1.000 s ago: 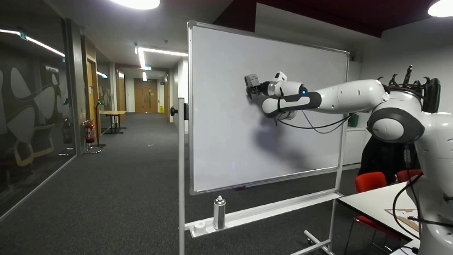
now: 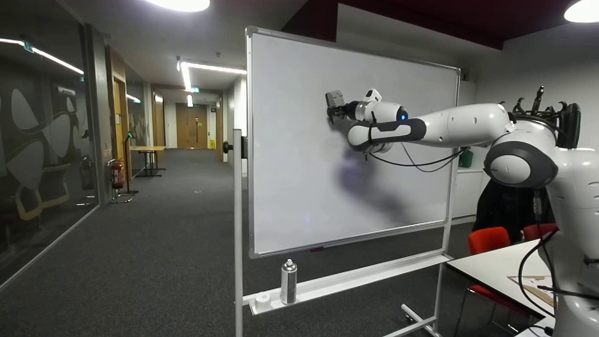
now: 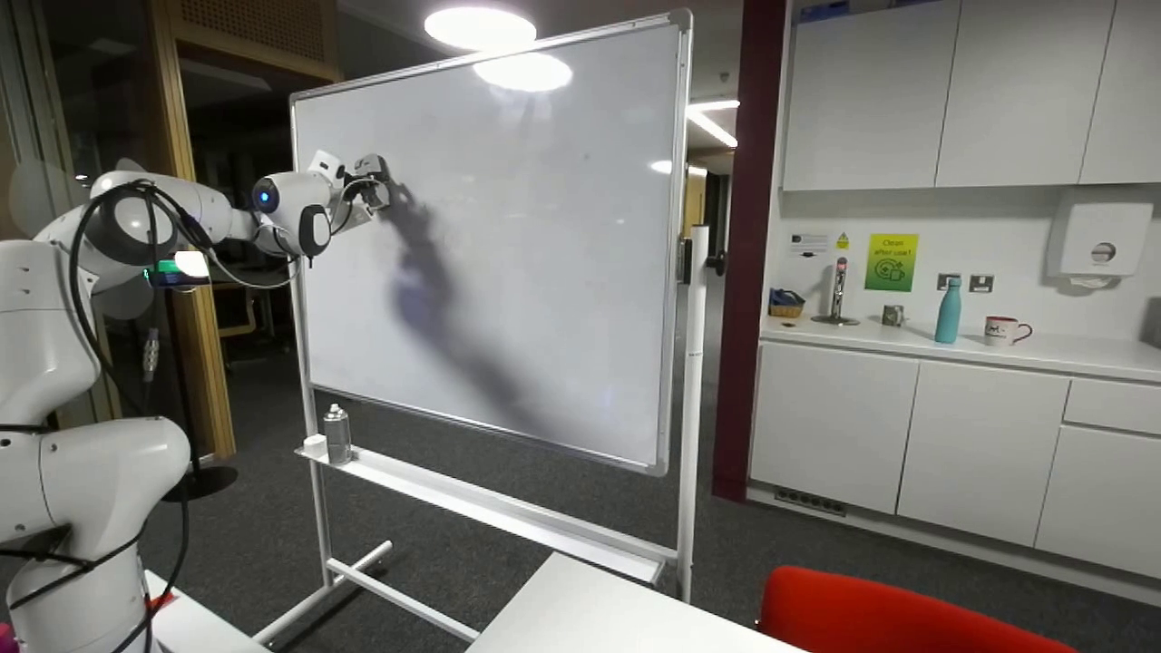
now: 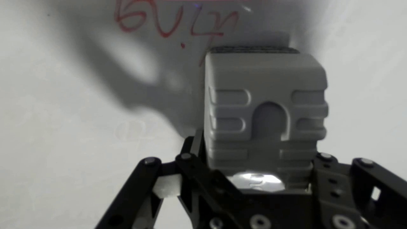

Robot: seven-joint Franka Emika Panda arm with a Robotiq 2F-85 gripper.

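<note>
A grey ribbed whiteboard eraser [image 4: 267, 84] fills the middle of the wrist view, its dark felt edge facing the whiteboard [image 4: 76, 160]. My gripper is shut on its sides, one black finger [image 4: 196, 147] at the left and the other at the right. Red handwriting [image 4: 148, 17] shows on the board just beyond the eraser, partly cut off by the frame's top. The eraser [image 2: 335, 99] is high on the board's surface in exterior view 1. Whether its felt touches the board all over cannot be told.
A silver spray can [image 2: 289, 282] and a small white roll [image 2: 262, 302] stand on the ledge [image 2: 359, 278] below the board. The board's lower area is free of objects. Tables and red chairs [image 2: 488, 239] stand near the arm's base.
My gripper and the eraser have moved slightly up along the board, and the eraser's tilt looks a little different. The grip on it remains.
</note>
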